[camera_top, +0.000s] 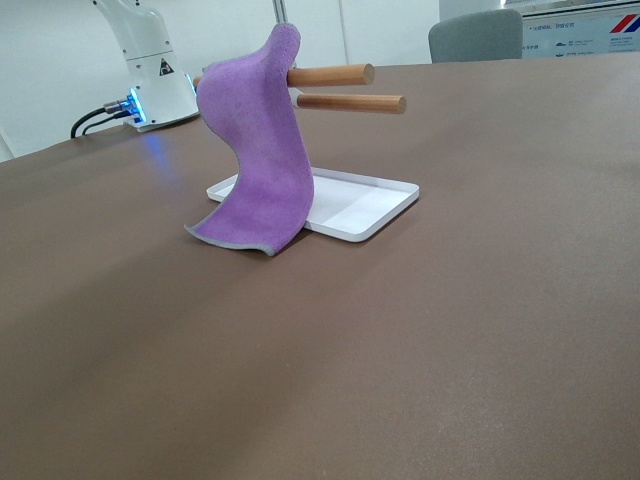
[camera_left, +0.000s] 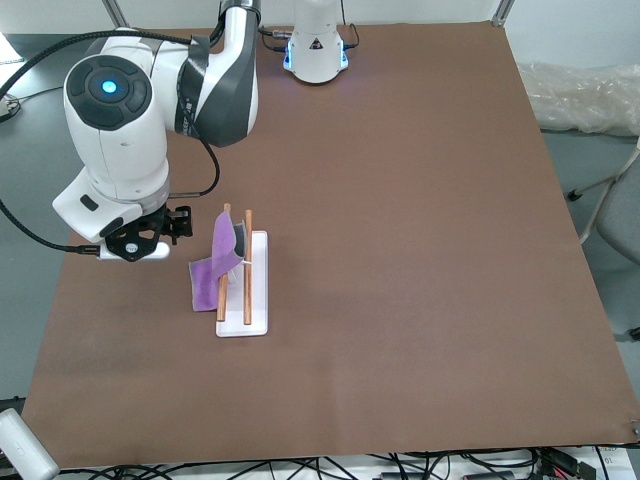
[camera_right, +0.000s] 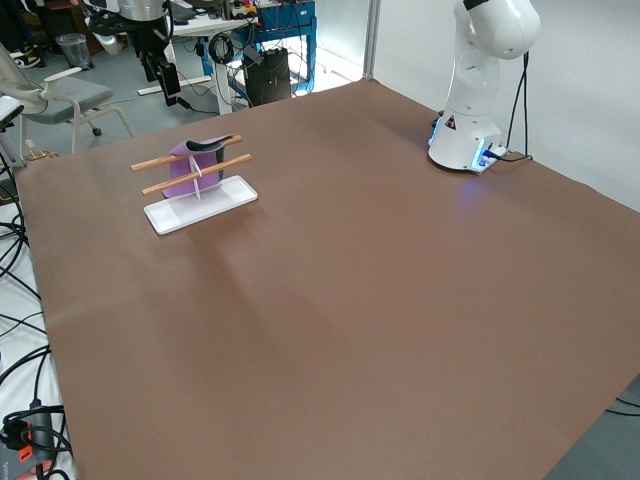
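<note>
A purple cloth (camera_left: 202, 282) (camera_top: 255, 160) hangs draped over the wooden rods (camera_left: 247, 280) (camera_right: 195, 175) of a small rack on a white tray (camera_left: 255, 310) (camera_right: 201, 206), one end lying on the table. The arm's gripper (camera_left: 150, 233) hangs to the upper left of the rack, apart from the cloth; its fingertips are hidden in the left view and small and dark in the right view, so I cannot tell whether it is open or shut.
The arm's white base (camera_left: 316, 50) (camera_right: 470, 130) stands at the table's back edge. Most of the brown tabletop (camera_left: 420, 280) is clear. Cables run along the table's edge.
</note>
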